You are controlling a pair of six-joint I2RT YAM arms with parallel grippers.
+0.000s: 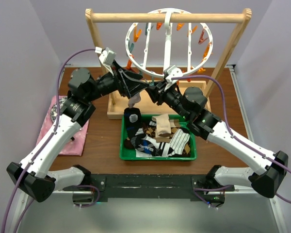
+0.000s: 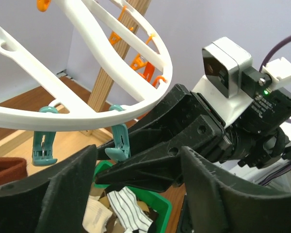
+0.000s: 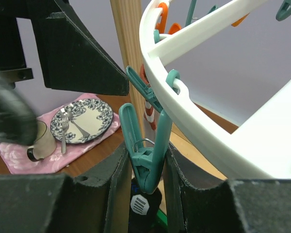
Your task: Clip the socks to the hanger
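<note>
The white round hanger (image 1: 167,43) hangs from the wooden frame, with teal and orange clips. My right gripper (image 1: 153,89) is shut on a teal clip (image 3: 146,165) at the hanger's near rim, seen up close in the right wrist view. My left gripper (image 1: 140,85) is beside it, part open; the left wrist view shows the clip (image 2: 120,141) beyond its blurred fingers, with another teal clip (image 2: 45,141) hanging to the left. Socks (image 1: 160,143) lie in the green bin (image 1: 169,158) below. A greyish-pink piece under the left gripper is too unclear to identify.
A wooden tray (image 1: 114,111) stands behind the bin. A pink cloth (image 1: 72,145) with a plate (image 3: 82,121), cutlery and mug lies at the left. The wooden frame (image 1: 231,43) surrounds the hanger. The table's right side is clear.
</note>
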